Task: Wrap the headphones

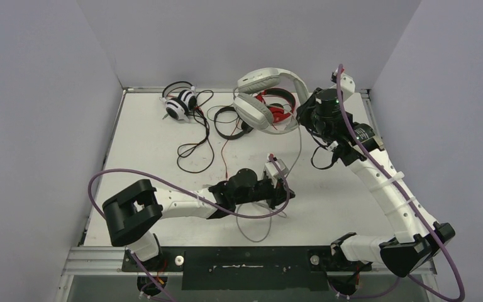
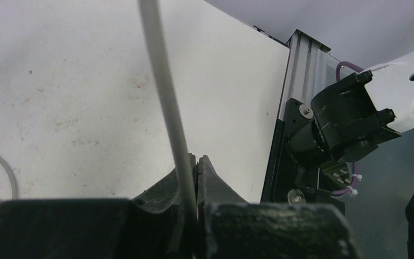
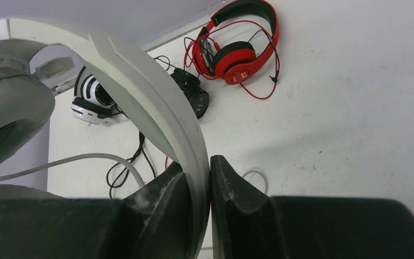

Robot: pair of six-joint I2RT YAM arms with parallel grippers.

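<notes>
White over-ear headphones hang in the air over the back of the table. My right gripper is shut on their headband, which passes between its fingers in the right wrist view. Below them and nearer the front, my left gripper is shut. The white cable runs from the headphones down to it. In the left wrist view the cable crosses before the fingertips and enters the seam between the fingers lower down. Slack cable loops on the table beneath the left gripper.
Along the back lie red headphones, black headphones and black-and-white headphones with a dark cable bundle. Grey walls stand behind and beside. The table's right part is clear.
</notes>
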